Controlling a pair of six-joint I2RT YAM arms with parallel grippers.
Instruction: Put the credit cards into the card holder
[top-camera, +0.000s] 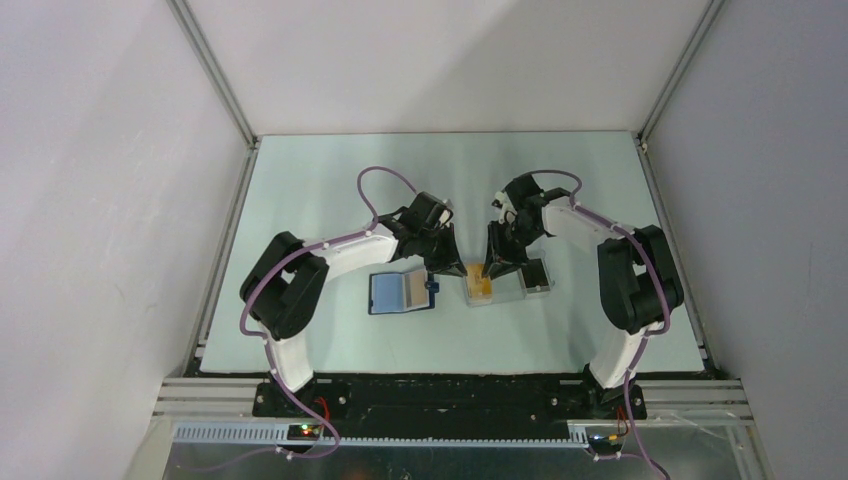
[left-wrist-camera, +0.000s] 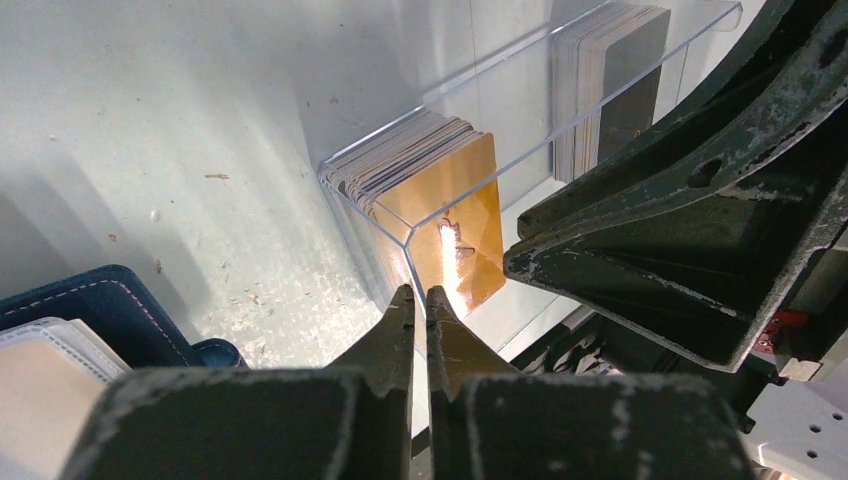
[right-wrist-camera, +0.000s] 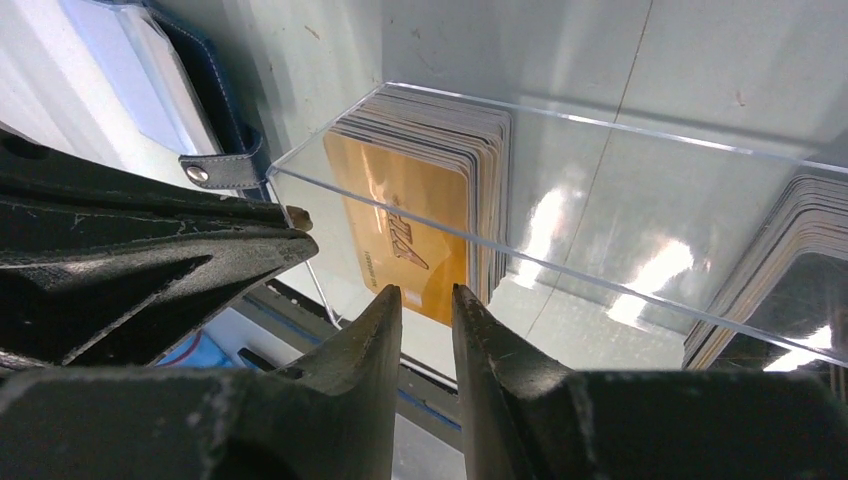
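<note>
A clear acrylic box (top-camera: 508, 292) holds a stack of gold cards (left-wrist-camera: 460, 200) at its left and a dark stack (left-wrist-camera: 620, 110) at its right. The open navy card holder (top-camera: 400, 290), with clear sleeves, lies left of it. My left gripper (top-camera: 452, 268) is shut on the box's left-end corner. My right gripper (top-camera: 497, 268) is part open above the box, its fingertips beside the gold stack's edge, with no card visible between them.
The two grippers are close together over the middle of the table (top-camera: 320, 180). The back of the table and the area in front of the box are clear.
</note>
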